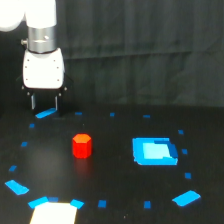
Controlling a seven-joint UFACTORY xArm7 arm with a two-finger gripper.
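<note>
A red block (82,146) with a roughly hexagonal outline sits on the black table, left of centre. To its right lies a blue square tray-like piece (137,150) with a pale patch inside. My gripper (44,102) points downward at the far left, behind and to the left of the red block and clear of it. Its two thin fingers (33,102) stand apart, and nothing shows between them.
Small blue tape marks (102,204) dot the dark table, with larger strips (186,198) near the edges. A cream-coloured object (53,214) is cut off at the bottom left. Bare table separates the block from the blue piece. A dark curtain (150,60) hangs behind.
</note>
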